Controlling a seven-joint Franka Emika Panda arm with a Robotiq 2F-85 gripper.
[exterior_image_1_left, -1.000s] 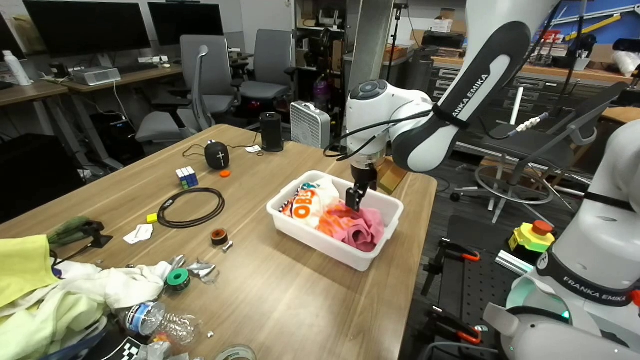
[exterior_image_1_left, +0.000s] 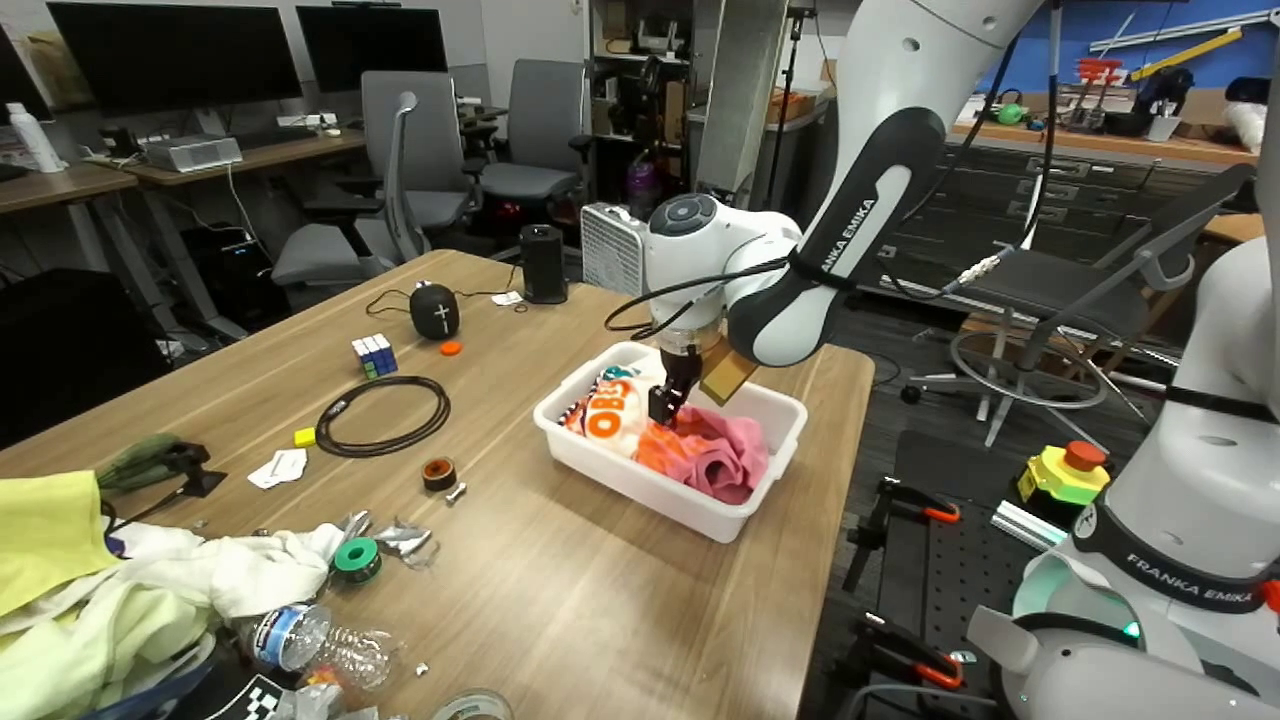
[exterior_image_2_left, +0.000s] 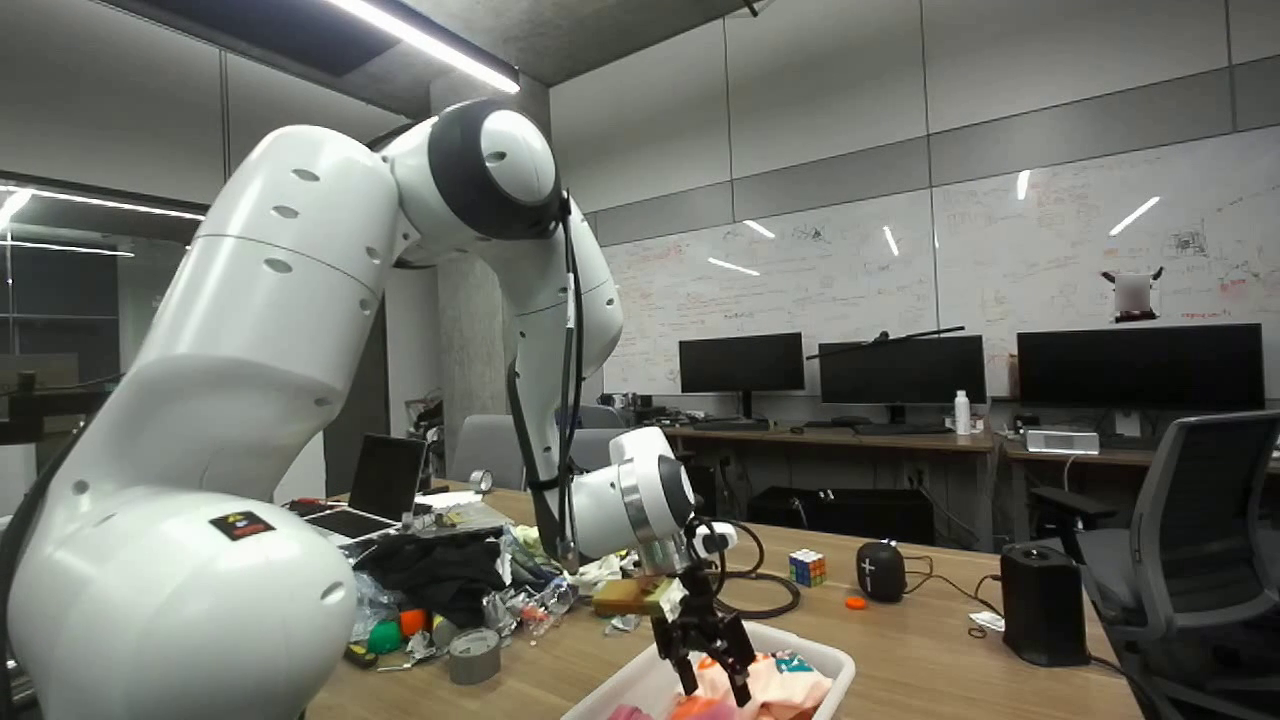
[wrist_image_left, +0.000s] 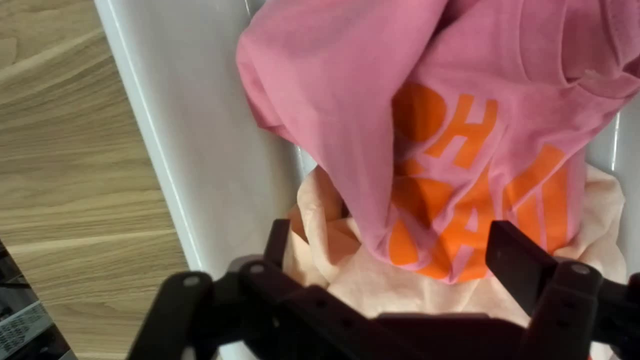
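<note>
A white plastic bin (exterior_image_1_left: 648, 476) on the wooden table holds a pink shirt (wrist_image_left: 354, 78) with orange lettering. Beneath and beside it lies a pale peach cloth (wrist_image_left: 384, 288) with orange print, which fills the bin's left half in exterior view 1. My gripper is open and points down over the bin, its two dark fingers wide apart. In the wrist view the shirt's lettered lower edge and the peach cloth show between the fingers, with nothing gripped. Whether the fingertips touch the cloth, I cannot tell.
Left of the bin lie a black cable coil (exterior_image_1_left: 381, 416), a Rubik's cube (exterior_image_1_left: 374, 355), a brown tape roll (exterior_image_1_left: 439, 474) and a round black speaker (exterior_image_1_left: 434, 311). Cloths and a plastic bottle (exterior_image_1_left: 321, 642) clutter the near left. Table in front of the bin is bare.
My gripper has moved left and lower in exterior view 1, from above the pink shirt toward the middle of the bin. The bin and cloths look the same.
</note>
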